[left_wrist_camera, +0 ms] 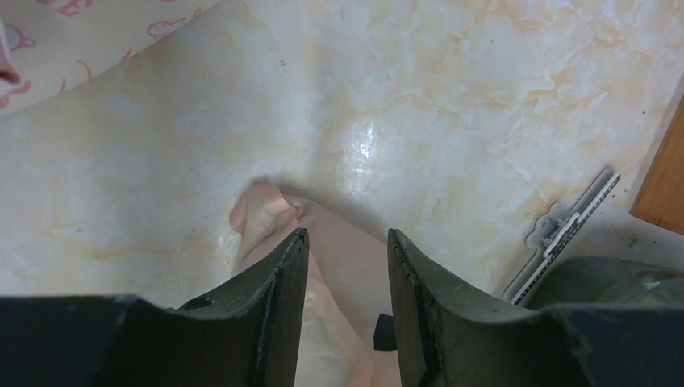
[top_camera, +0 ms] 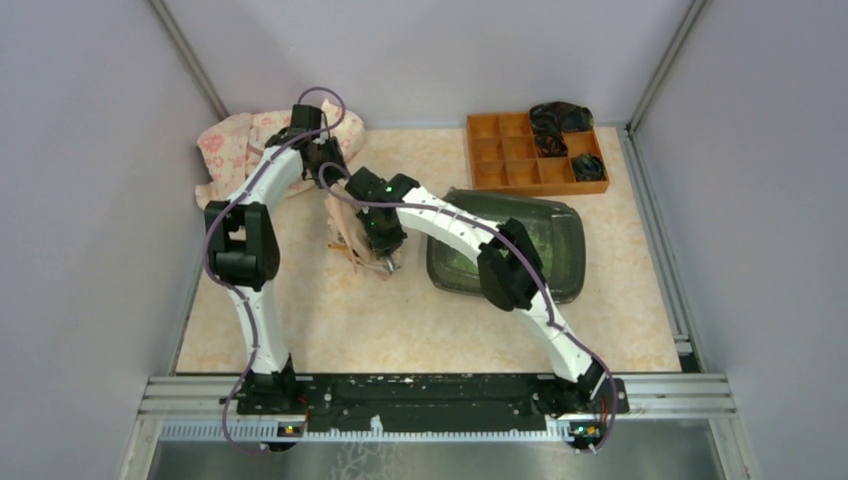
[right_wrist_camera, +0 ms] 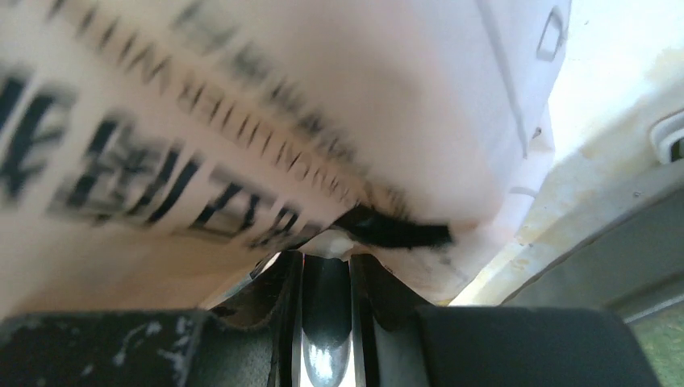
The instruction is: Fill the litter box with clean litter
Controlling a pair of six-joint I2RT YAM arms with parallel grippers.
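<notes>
A crumpled beige printed bag [top_camera: 349, 235] lies left of the dark green litter box [top_camera: 556, 262], under my right gripper. In the right wrist view that gripper's fingers are close together around a shiny metal piece, with the bag's lettering just beyond; whether it grips the piece is unclear. My left gripper is open above the bag and marble top, holding nothing. A metal clip [left_wrist_camera: 569, 234] lies beside the box in the left wrist view.
A pink-patterned cushion-like bundle [top_camera: 225, 150] fills the back left. A wooden compartment tray [top_camera: 495, 150] with black bags stands at back right. The front of the table is clear.
</notes>
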